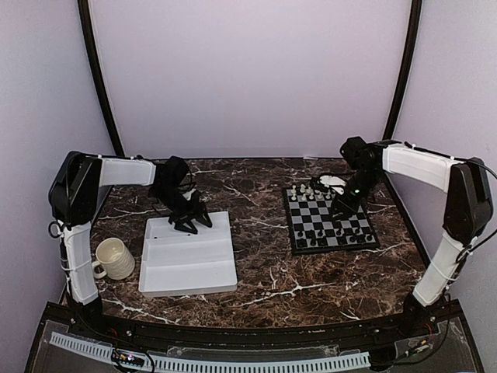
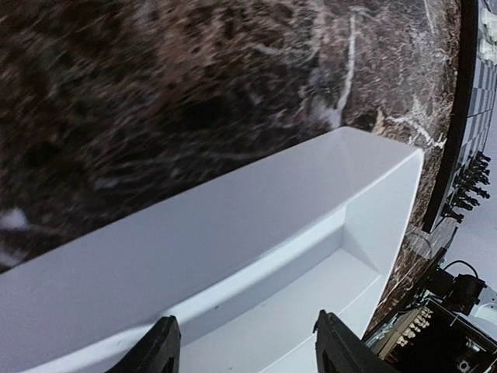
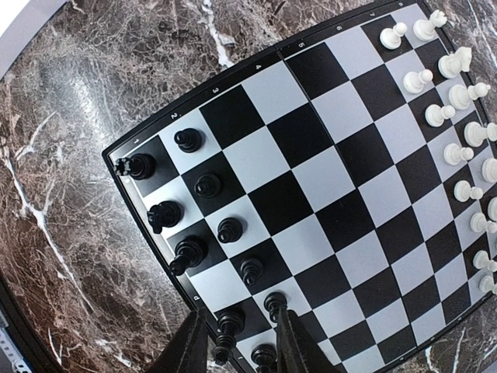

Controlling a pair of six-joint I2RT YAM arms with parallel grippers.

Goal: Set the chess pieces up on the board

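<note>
On the right of the table lies the chessboard [image 1: 322, 214], white pieces [image 3: 436, 114] in rows along one side, black pieces [image 3: 207, 185] along the other. My right gripper hangs over the black back-rank end; whether a piece is between its fingers is unclear. On the left, my left gripper stands open over the white tray [image 1: 186, 272], near its back edge, with nothing between its fingers in the left wrist view. A few small dark items lie in the tray's back section, too small to identify.
A white mug [image 1: 116, 260] sits left of the tray near the front. Bare marble table [image 1: 264, 287] lies between tray and board and along the front. Walls rise at both sides and behind.
</note>
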